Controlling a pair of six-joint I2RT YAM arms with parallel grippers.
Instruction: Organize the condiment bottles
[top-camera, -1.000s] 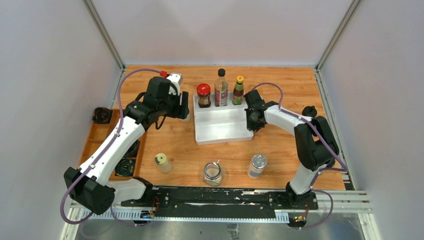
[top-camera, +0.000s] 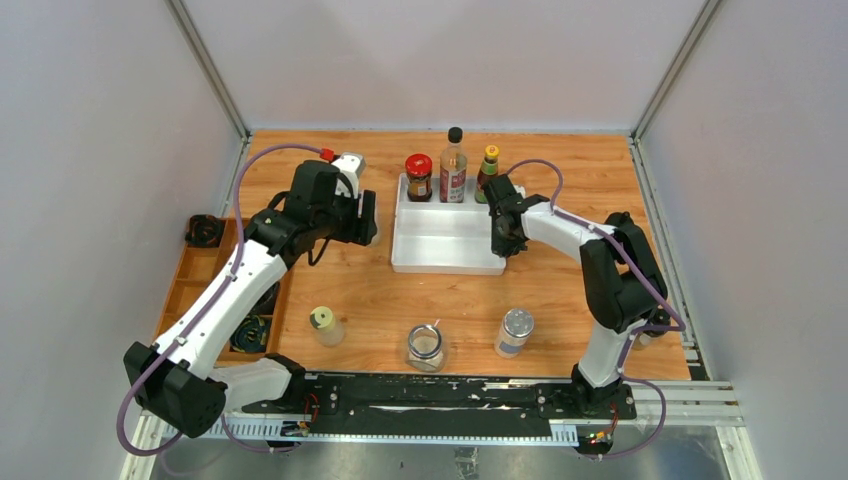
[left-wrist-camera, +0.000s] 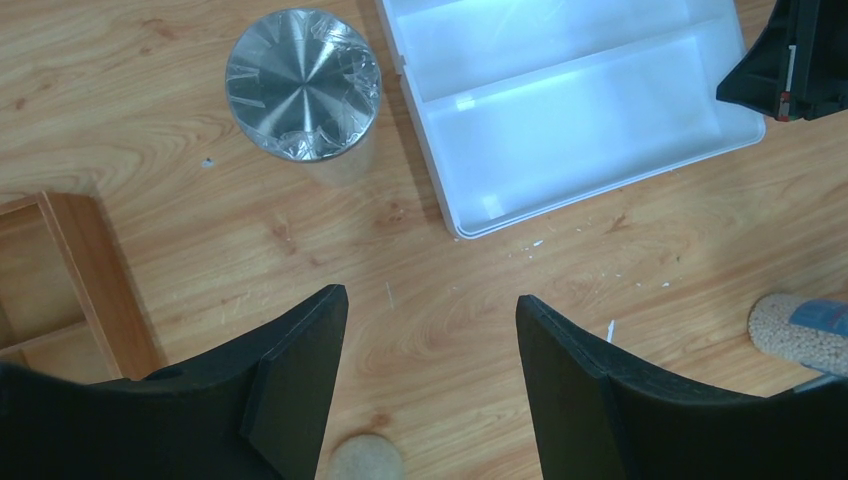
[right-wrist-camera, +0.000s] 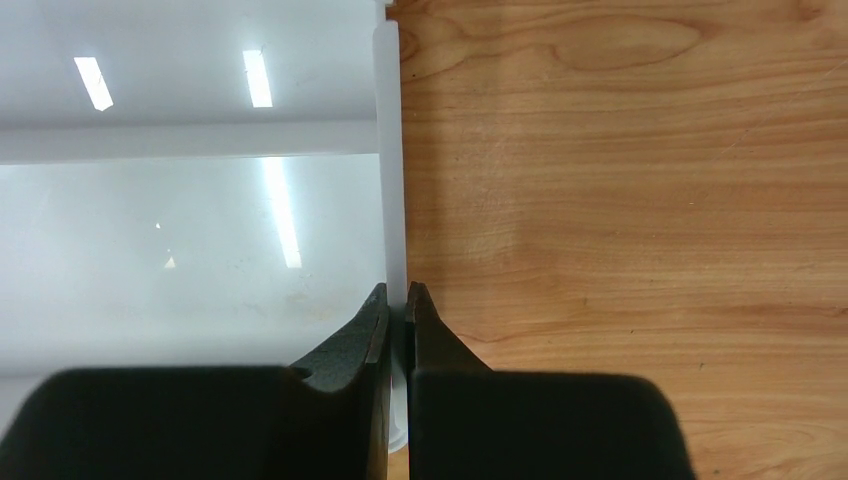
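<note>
A white two-section tray (top-camera: 447, 258) stands mid-table. In its rear section are a red-lidded jar (top-camera: 419, 180), a tall bottle with a black cap (top-camera: 453, 170) and a yellow-capped bottle (top-camera: 488, 172). My right gripper is shut on the tray's right side wall (right-wrist-camera: 390, 160). Left of the tray, my left gripper hangs above the table, its fingers apart and empty. A silver-lidded container (left-wrist-camera: 303, 85) stands beside the tray in the left wrist view. The tray's front section is empty.
Along the front stand a pale yellow-lidded bottle (top-camera: 325, 325), an open glass jar (top-camera: 425, 347) and a silver-lidded shaker (top-camera: 514, 332). A wooden compartment box (top-camera: 193, 275) lies at the left. Bare table separates the tray from the front row.
The tray, with its three bottles, has shifted slightly backward and straightened, moving with my right gripper on its wall. My left arm has barely moved.
</note>
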